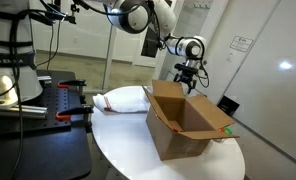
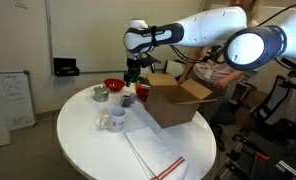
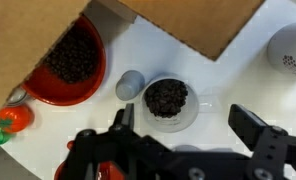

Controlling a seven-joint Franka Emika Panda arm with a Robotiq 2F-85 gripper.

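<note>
My gripper is open over the table, with nothing between its fingers. In the wrist view, a pale cup [image 3: 188,112] with dark bean-like pieces inside lies below and between the fingertips, its handle pointing right. A small grey cylinder [image 3: 130,84] stands just left of that cup. Farther left, a red bowl [image 3: 82,91] holds more dark pieces. Exterior view 2 has the gripper [image 2: 139,72] above the cluster of dishes at the back of the table.
An open cardboard box [image 1: 176,145] stands close by, its raised flaps reaching into the wrist view. A white mug [image 2: 114,121] and a metal pot [image 2: 100,93] share the round table. White cloth [image 2: 154,153] lies toward the front; the left side of the table holds the mug and metal pot.
</note>
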